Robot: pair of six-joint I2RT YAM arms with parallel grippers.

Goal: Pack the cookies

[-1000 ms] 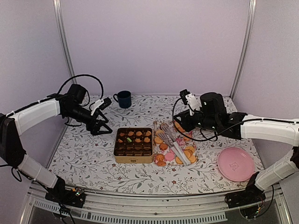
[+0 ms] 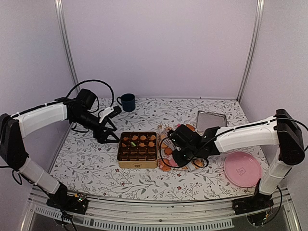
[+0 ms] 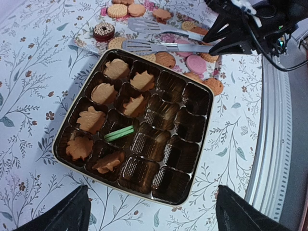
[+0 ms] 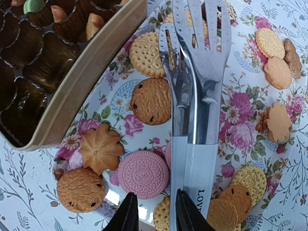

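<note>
The brown divided box (image 2: pixel 137 162) holds leaf-shaped and other cookies and a green piece in several compartments. Right of it, a floral tray (image 4: pixel 240 120) carries assorted cookies, among them a pink cookie (image 4: pixel 143 174) and a scalloped cookie (image 4: pixel 101 147), with one pair of metal tongs (image 4: pixel 202 168) lying across them. My right gripper is low over the tray's front part, its fingertips part open beside the tongs' handles; whether they touch anything is unclear. My left gripper hangs open above the table to the left of the box, holding nothing.
A pink plate (image 2: pixel 242 169) lies at the front right, a grey tray (image 2: pixel 211 119) at the back right, and a dark mug (image 2: pixel 128 102) at the back left. The table left of the box is clear.
My right gripper has come down and toward the front left, onto the cookie tray. The left arm moved slightly right and forward.
</note>
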